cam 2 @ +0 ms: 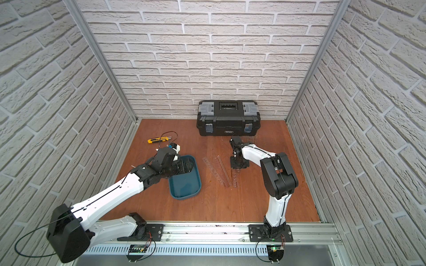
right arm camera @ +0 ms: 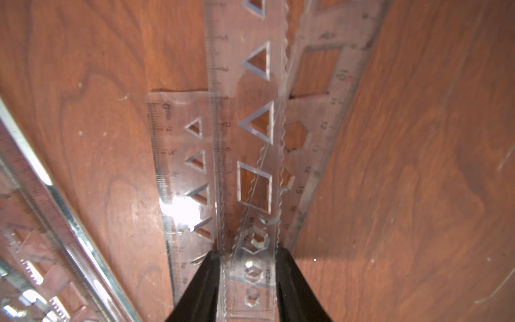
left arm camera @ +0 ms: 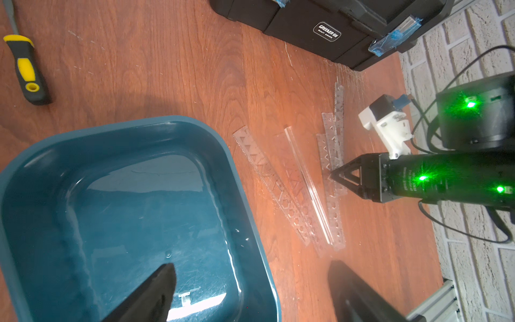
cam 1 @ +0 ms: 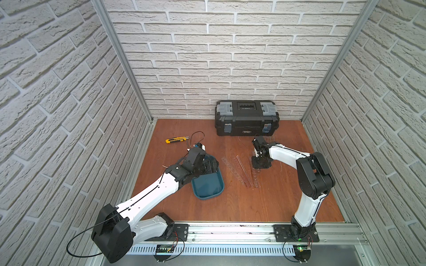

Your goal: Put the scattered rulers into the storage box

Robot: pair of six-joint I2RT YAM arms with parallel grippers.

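The clear rulers lie on the wooden table right of the blue storage box [left arm camera: 230,177], whose visible inside holds no ruler. One patterned ruler [left arm camera: 273,185] slants near the box; a narrow clear ruler [left arm camera: 310,185] lies right of it. Farther right, several rulers overlap. My right gripper is low over this pile. Its fingers [right arm camera: 201,284] flank the topmost ruler [right arm camera: 241,91], close against both long edges; whether they grip it I cannot tell. My left gripper hangs open over the box, nothing between its fingers.
A black toolbox [cam 1: 246,117] stands at the back. A yellow cutter [cam 1: 177,139] and a yellow-black screwdriver [left arm camera: 28,69] lie left of it. The front of the table is clear.
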